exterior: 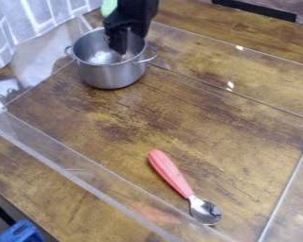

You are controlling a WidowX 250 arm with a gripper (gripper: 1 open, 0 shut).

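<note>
A steel pot (109,72) with side handles stands at the upper left of the wooden surface. The black gripper (121,36) reaches down over the pot, its lower end at or inside the mouth; whether it is open or shut cannot be made out. A spoon with a pink handle (173,175) lies at the lower middle, bowl toward the front right. A pale green object (109,8) is partly visible behind the gripper at the top.
Clear plastic edging (79,175) borders the work area. A white curtain (22,33) hangs at the upper left. A blue object (18,233) sits at the bottom left corner. The middle and right of the surface are otherwise clear.
</note>
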